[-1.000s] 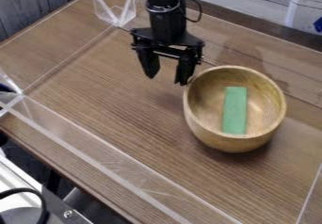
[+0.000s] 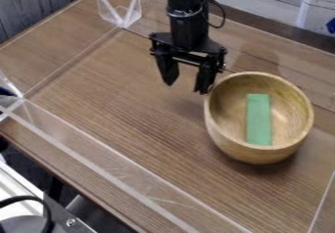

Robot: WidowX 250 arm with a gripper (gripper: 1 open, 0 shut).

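Note:
My black gripper (image 2: 186, 72) hangs over the wooden table, open, its two fingers spread apart with nothing seen between them. Just to its right and nearer the viewer sits a tan bowl (image 2: 224, 133), with a green rectangular block (image 2: 258, 119) lying lengthwise inside it.
Clear strips, apparently tape or plastic (image 2: 119, 10), are at the back left. The table's left and centre (image 2: 105, 119) are bare. A black cable (image 2: 39, 203) lies at the lower left corner, and a pale surface shows at the back right.
The bowl, with the green block in it, has shifted right and slightly toward the viewer. The gripper has moved only slightly, staying open.

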